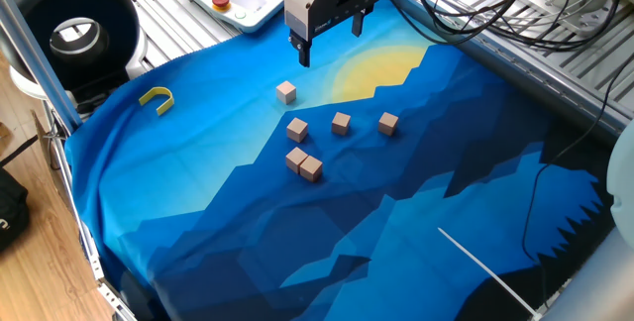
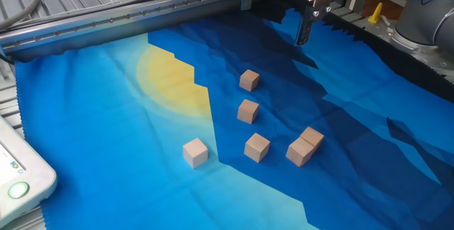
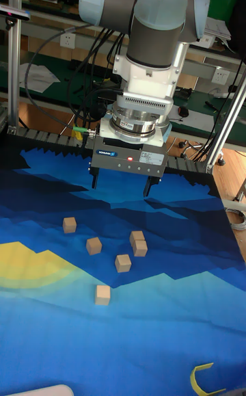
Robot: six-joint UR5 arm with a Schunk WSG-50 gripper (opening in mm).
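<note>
Several small wooden cubes lie apart on the blue patterned cloth (image 1: 168,172). A paler cube (image 2: 196,152) rests on the light-blue part beside the yellow sun print. On the dark-blue part sit a cube (image 1: 297,129), a second one (image 1: 341,123) and a third (image 1: 388,123) in a loose row. Two more cubes touch each other, one (image 1: 296,159) against the other (image 1: 311,168). My gripper (image 3: 120,190) hangs raised above the cloth, away from all the cubes. Its two fingers (image 2: 303,31) are spread wide, with nothing between them.
A yellow curved strip (image 1: 157,99) lies near one cloth edge. A tablet-like pendant with a red button (image 1: 220,2) sits beside the cloth. Cables (image 1: 495,24) run over the metal slats. A thin white rod (image 1: 487,267) crosses one corner. Much of the cloth is bare.
</note>
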